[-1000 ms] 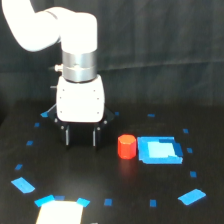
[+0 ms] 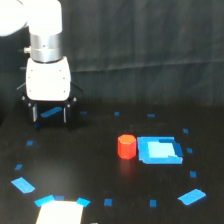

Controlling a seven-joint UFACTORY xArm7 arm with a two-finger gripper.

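Observation:
At the upper left, my white gripper [image 2: 51,116] is open, its two dark fingers [image 2: 36,115] apart with nothing seen held between them. A bright red object with a flat, rounded top [image 2: 127,147] stands upright on the black surface, right of centre. Just to its right, with a narrow gap, sits a small blue tray [image 2: 144,158] with a pale patch inside. My gripper is well to the left of both and clear of them.
Blue tape marks [image 2: 22,185] are scattered over the black table [image 2: 95,175]. A pale block [image 2: 60,212] is cut off by the bottom edge at the left. Dark curtains hang behind.
My gripper has shifted left and higher in the view, farther from the red object. It was open before as well. The red object and the blue tray have stayed put.

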